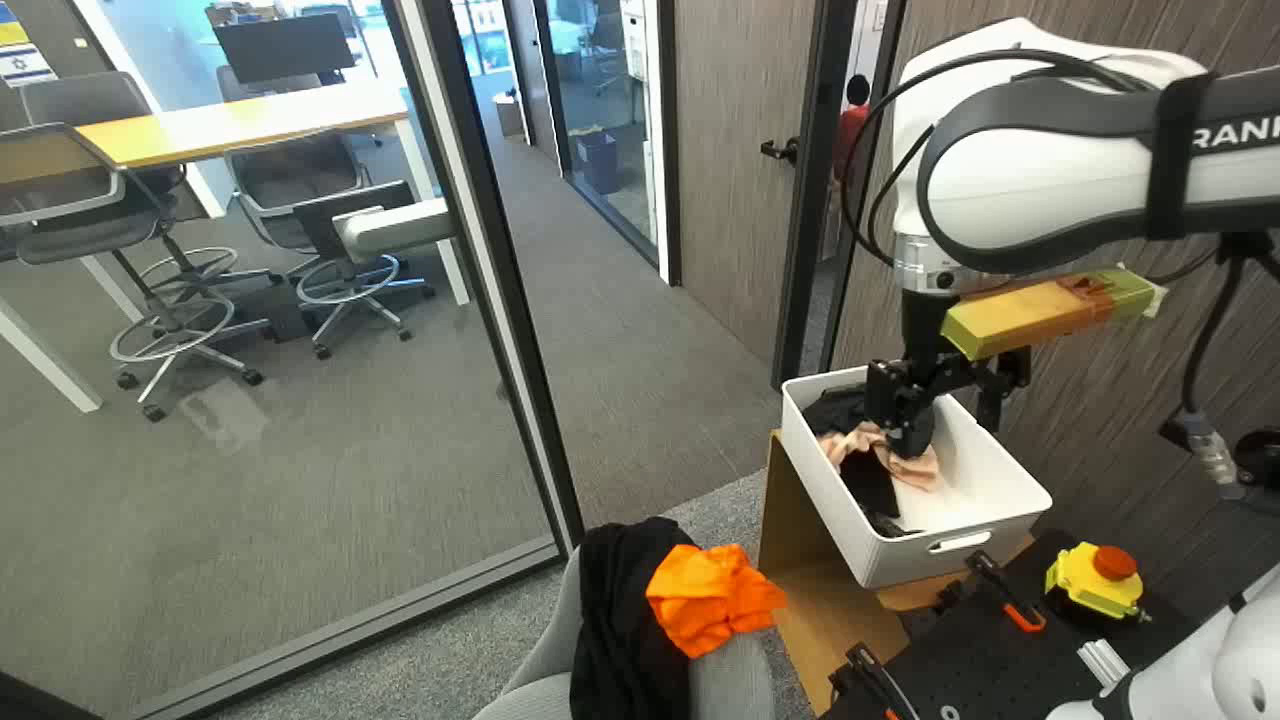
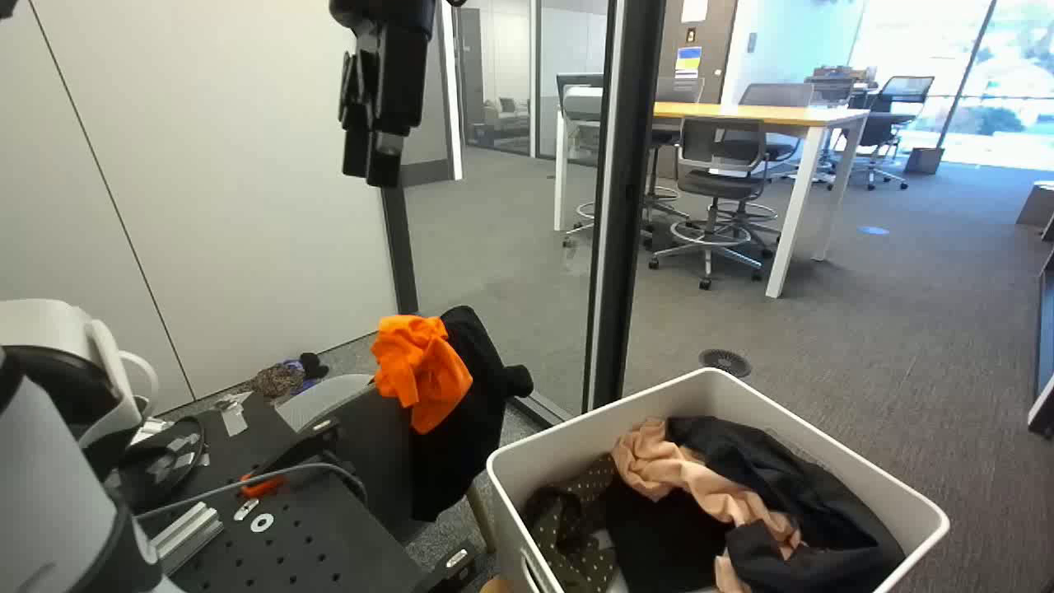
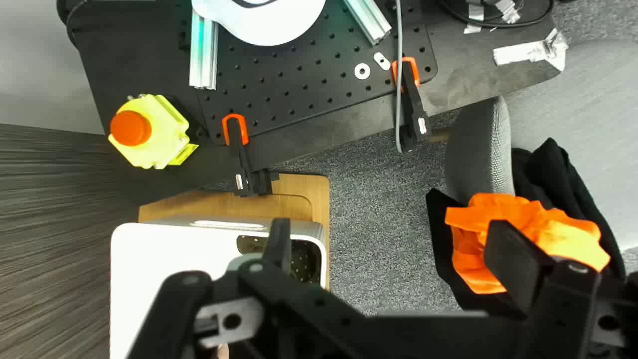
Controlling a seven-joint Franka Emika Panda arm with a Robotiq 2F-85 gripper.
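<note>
My gripper is open, its two fingers wide apart with nothing between them. In the second exterior view the gripper [image 2: 373, 163] hangs high, well above the bin and the chair. A bright orange cloth [image 1: 710, 596] lies crumpled over black clothing [image 1: 618, 624] on the grey chair. From the wrist, one finger overlaps the orange cloth [image 3: 478, 230] and the other overlaps the edge of the white bin [image 3: 173, 257], with carpet showing between. The bin [image 2: 553, 441] holds black garments [image 2: 736, 443], a peach cloth [image 2: 682, 474] and a dotted dark cloth [image 2: 583, 553].
The bin rests on a wooden stand [image 1: 828, 600] beside the black perforated table [image 3: 281, 89]. Clamps [image 3: 412, 107] jut from the table edge, near a yellow box with an orange button [image 3: 149, 131]. Glass partition and wood-grain wall [image 3: 48, 239] bound the area.
</note>
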